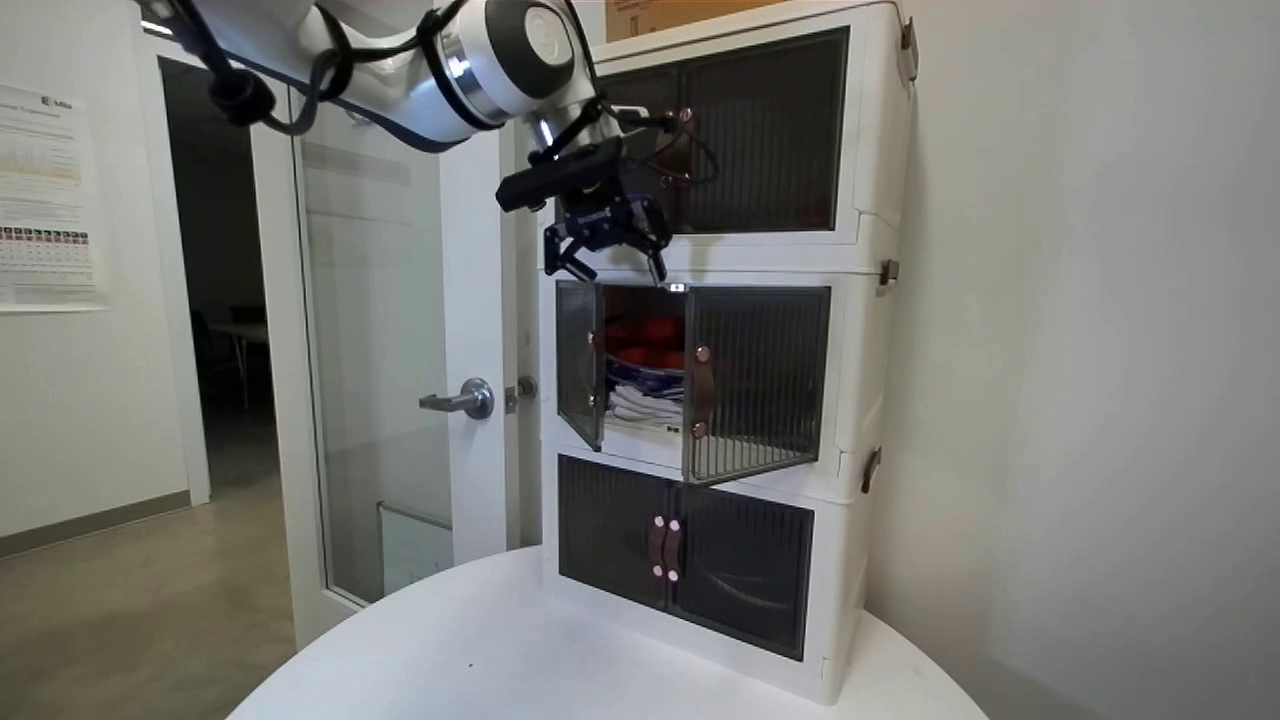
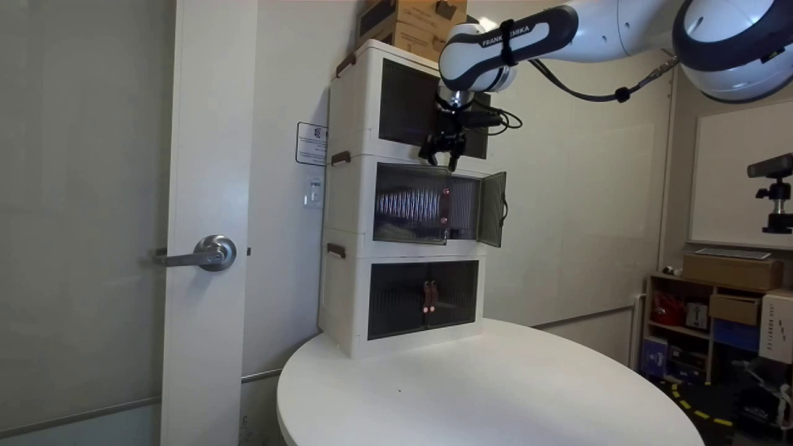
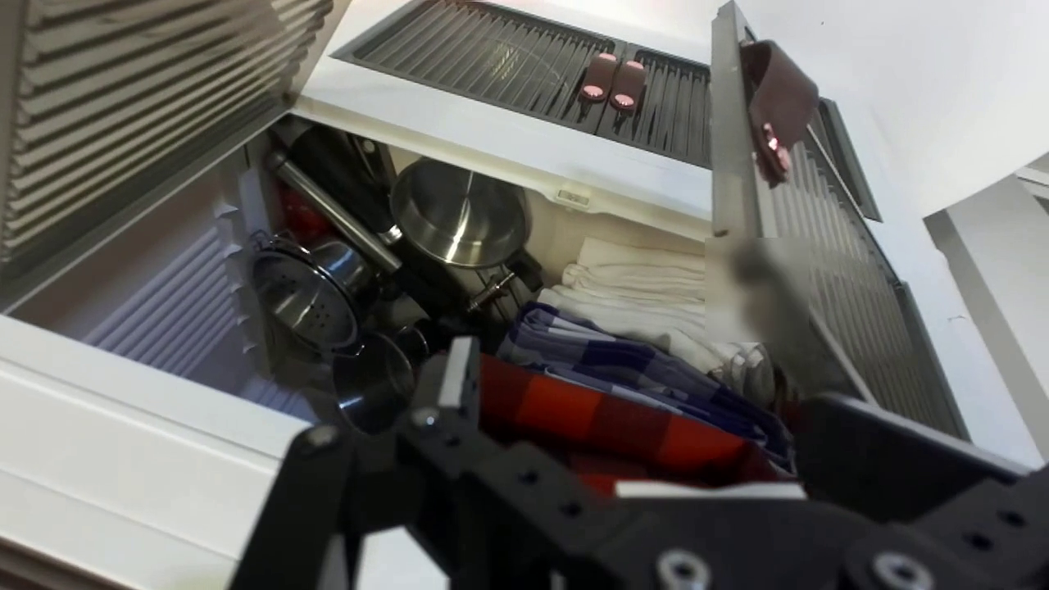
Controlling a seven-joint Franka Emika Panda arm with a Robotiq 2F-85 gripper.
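Observation:
My gripper (image 1: pixel 621 276) hangs open just above the middle compartment's doorway, fingers pointing down; exterior view 2 shows the same gripper (image 2: pixel 442 161) there. Both middle doors are ajar: the left door (image 1: pixel 578 360) and the right door (image 1: pixel 762 372), each with a brown leather handle. From above, the wrist view shows red checked cloth (image 3: pixel 610 418), blue checked cloth (image 3: pixel 629 359), white cloths (image 3: pixel 639 285) and metal pots (image 3: pixel 457 216) inside. One finger (image 3: pixel 454 383) overlaps the red cloth in that view; the other is by the left door's top edge. Contact there cannot be told.
Above is the shut top compartment (image 1: pixel 768 132), close behind the gripper. The bottom compartment (image 1: pixel 684 552) is shut too. The white round table (image 1: pixel 480 648) is bare in front. A cardboard box (image 2: pixel 420 26) sits on top of the cabinet.

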